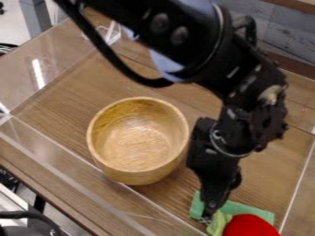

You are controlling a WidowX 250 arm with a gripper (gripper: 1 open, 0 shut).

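Observation:
The black gripper [212, 210] hangs low at the bottom right, its tips at a pale green object [219, 221] beside a round red object [251, 227], over a green cloth or mat [250, 208]. Whether its fingers hold the pale green object cannot be told. A wooden bowl [135, 166] stands to the left of the gripper.
The wooden table [87, 88] is mostly clear behind and left of the bowl. A grey wall runs along the back, and cables lie at the lower left and upper left edges.

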